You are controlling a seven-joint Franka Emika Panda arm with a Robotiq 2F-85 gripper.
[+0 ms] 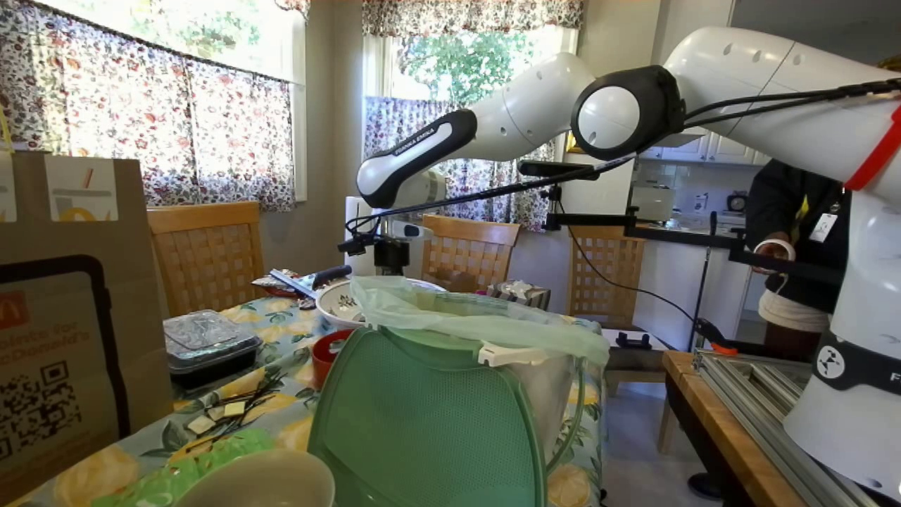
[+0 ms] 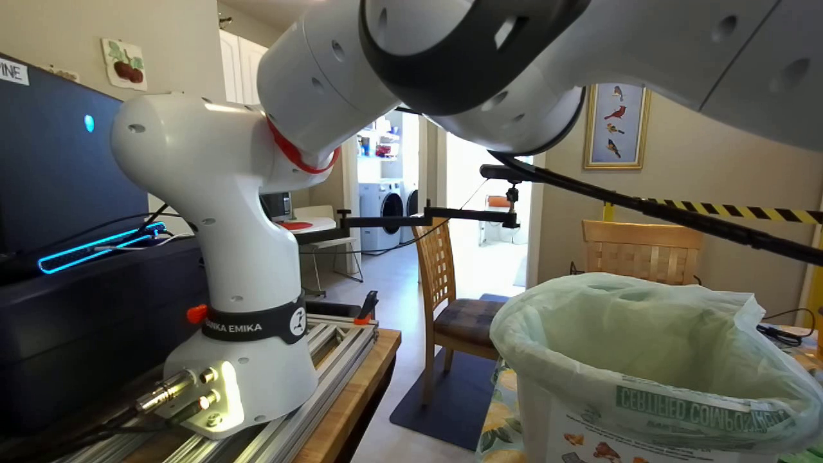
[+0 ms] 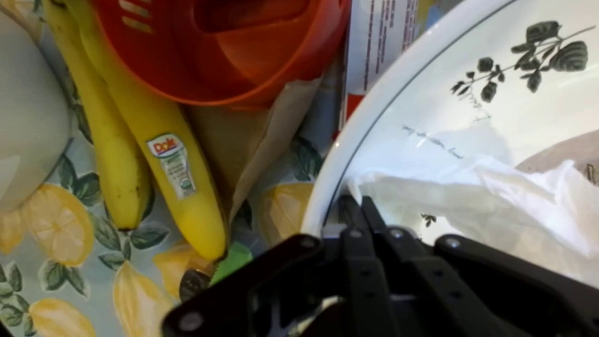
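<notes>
Over the rim of a wide white bowl [image 3: 415, 73] with dark leaf decoration, my gripper is shut, its two black fingers side by side. Crumpled white tissue-like paper [image 3: 539, 194] lies in the bowl, one end of it right at the fingertips. Whether any of that thin edge is pinched cannot be made out. From the side, in exterior view 1, the gripper [image 1: 391, 269] points down above the bowl [image 1: 339, 305], its tips hidden behind the bin's liner.
A green-lidded bin [image 1: 431, 414] with a pale bag [image 2: 656, 332] stands close in front of the bowl. Beside the bowl are bananas [image 3: 168, 146], a red container [image 3: 224, 50] and a box [image 3: 379, 45]. A clear-lidded tray [image 1: 210, 342] and a paper bag [image 1: 80, 321] occupy the table's left.
</notes>
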